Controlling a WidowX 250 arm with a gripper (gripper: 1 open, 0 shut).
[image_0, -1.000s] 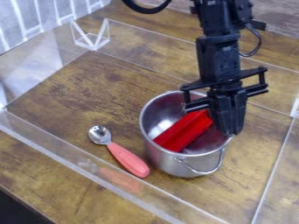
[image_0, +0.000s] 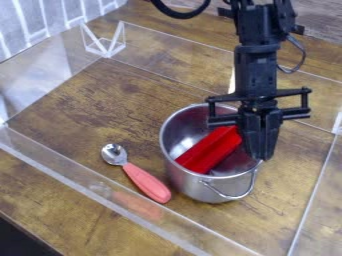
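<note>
A steel pot (image_0: 195, 182) with a wire handle stands on the wooden table, holding a red object (image_0: 207, 150). My black gripper (image_0: 263, 145) is over the pot's right rim, pointing down; whether anything is between its fingertips is hard to see. A scoop with a pink handle (image_0: 144, 180) lies to the left of the pot.
The wooden table (image_0: 74, 115) is mostly clear to the left and behind. Clear plastic edging runs along the left and near sides. A small clear plastic piece (image_0: 104, 40) stands at the back left. Something white is partly hidden behind the arm.
My gripper and wrist have shifted and turned slightly above the pot's right side. The pot and scoop look unmoved.
</note>
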